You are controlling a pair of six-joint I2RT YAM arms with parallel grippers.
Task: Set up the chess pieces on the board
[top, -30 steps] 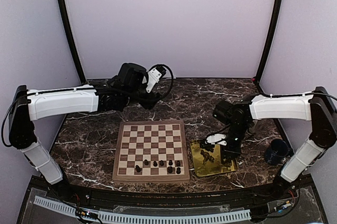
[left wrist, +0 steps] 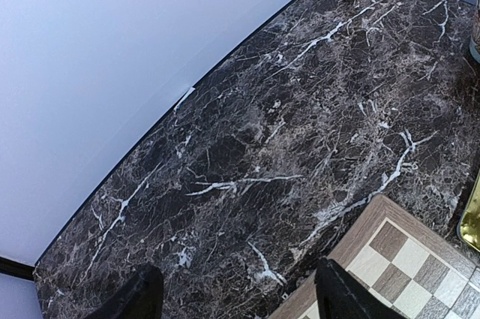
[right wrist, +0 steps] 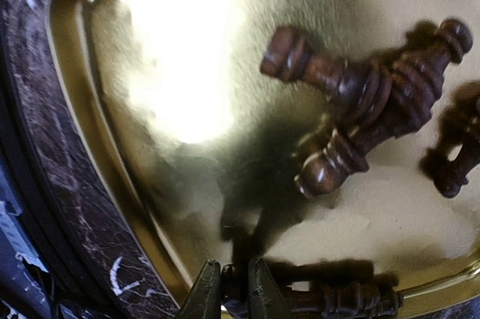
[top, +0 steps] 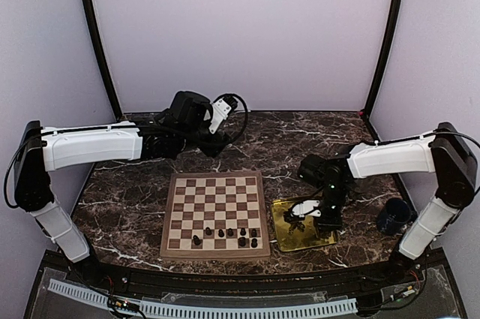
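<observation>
The chessboard lies mid-table, with several dark chess pieces standing on its near rows. Right of it, the gold tray holds more pieces. Two brown pieces lie crossed in the tray in the right wrist view, and part of another piece shows at the right edge. My right gripper is down at the tray's rim, shut on one end of a lying dark chess piece. Past the board's far edge, my left gripper stays open and empty over the table.
A dark blue cup stands to the right of the tray, near the right arm. The marble table is clear behind the board and to its left.
My right gripper has lowered into the tray and shifted slightly towards its near side. Left arm and the pieces on the board look almost unchanged.
</observation>
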